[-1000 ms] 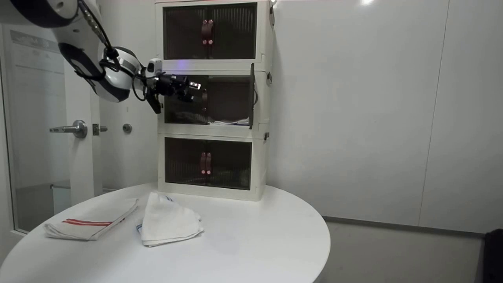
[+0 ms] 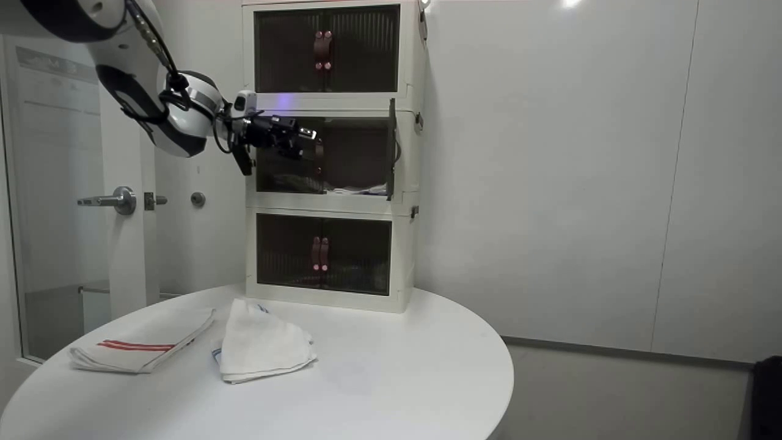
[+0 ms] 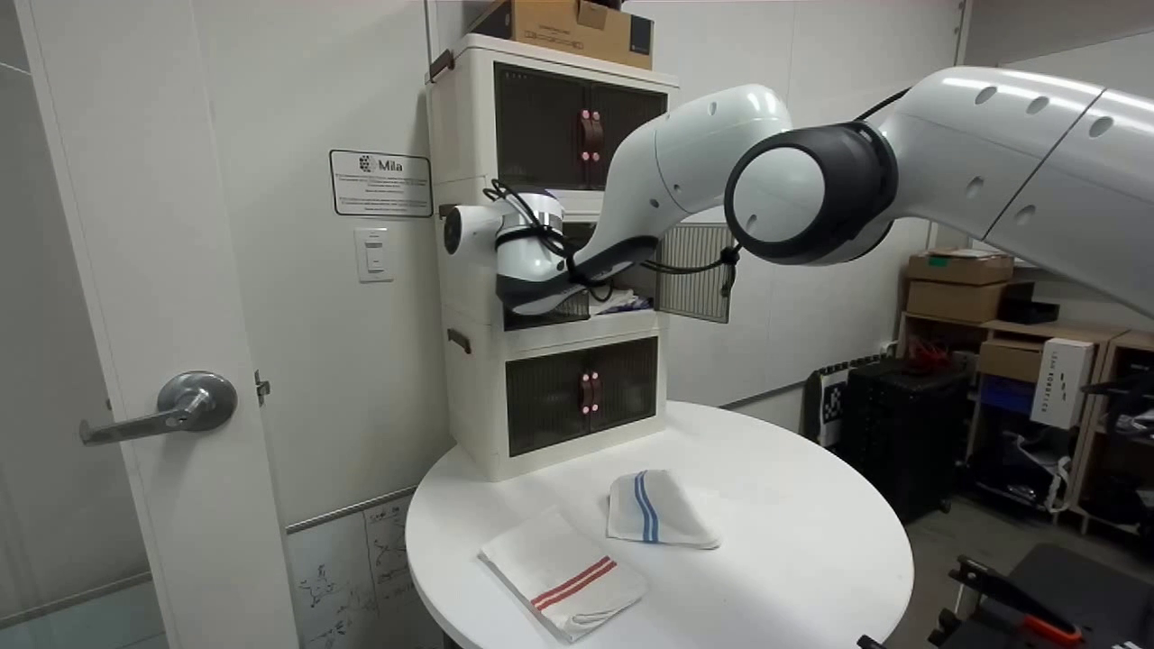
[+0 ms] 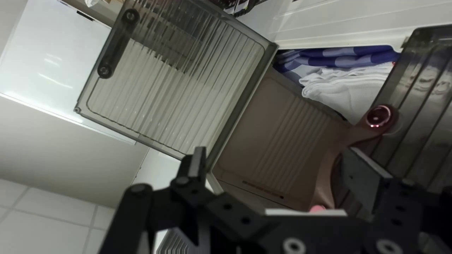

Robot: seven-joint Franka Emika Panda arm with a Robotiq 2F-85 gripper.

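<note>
My gripper is open in front of the middle cabinet's left door, which stands closed. The wrist view puts that door's brown handle just inside the right finger, apparently not gripped; whether they touch I cannot tell. Swung wide open is the ribbed right door, edge-on in exterior view 1. Inside the compartment lie white folded cloths beside a blue-and-white cloth. In exterior view 2 the arm hides the gripper.
On the round white table rest a red-striped towel and a blue-striped towel. Top and bottom cabinet doors are closed. A cardboard box sits on the cabinet. The table's right side is bare.
My gripper has shifted slightly to the right in exterior view 1, toward the middle of the cabinet. Doors and towels look unmoved.
</note>
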